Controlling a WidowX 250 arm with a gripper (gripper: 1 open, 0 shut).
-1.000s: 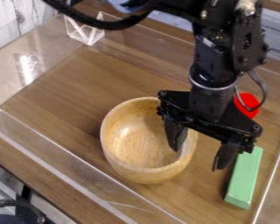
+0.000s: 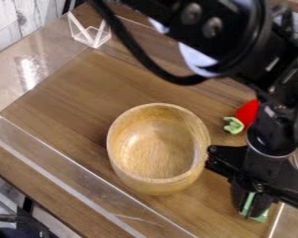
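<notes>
A wooden bowl (image 2: 149,149) sits empty on the wooden table. My black gripper (image 2: 244,178) is low at the right, just beside the bowl, over a green block (image 2: 256,210) that it mostly hides. Whether its fingers are open or shut is hidden. A red object with a green tip (image 2: 244,115) lies behind the gripper.
Clear plastic walls (image 2: 89,197) edge the table along the front and left. A clear holder (image 2: 92,30) stands at the back left. The table's left and back part (image 2: 101,88) is otherwise bare.
My gripper has moved right and down from above the bowl onto the green block, now largely covering it. The bowl's inside and more of the red object are uncovered.
</notes>
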